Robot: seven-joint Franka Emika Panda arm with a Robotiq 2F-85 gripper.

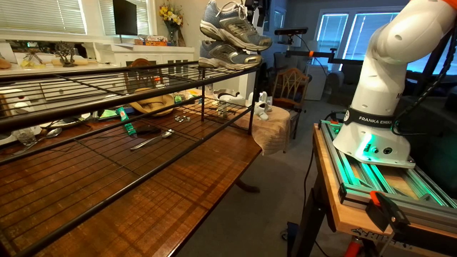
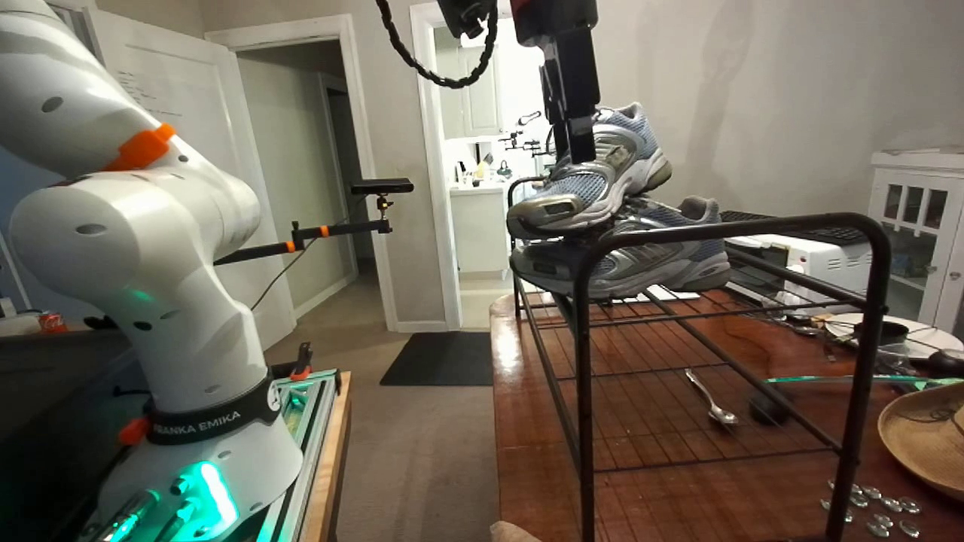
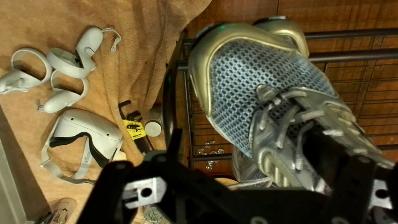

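Note:
Two grey-and-blue running shoes are stacked at one end of a black wire rack (image 2: 727, 229). The upper shoe (image 2: 583, 194) rests over the lower shoe (image 2: 664, 248). My gripper (image 2: 571, 149) points down at the upper shoe, its fingertips overlapping the shoe in exterior view 2; contact is unclear. The wrist view shows the upper shoe (image 3: 257, 78) large, toe toward the top, with one dark finger (image 3: 174, 145) left of it. Another dark shape overlaps the shoe's laced opening. The fingers stand wide, clasping nothing. Exterior view 1 mostly cuts off the gripper at the top edge.
Beneath the rack, a spoon (image 2: 712, 397) and clear glass pieces (image 2: 877, 510) lie on the wooden table. A cloth-covered surface beside the rack holds a white headset (image 3: 91, 128), white controllers (image 3: 87, 50) and hex keys (image 3: 136, 128). A straw hat (image 2: 931, 433) lies farther along.

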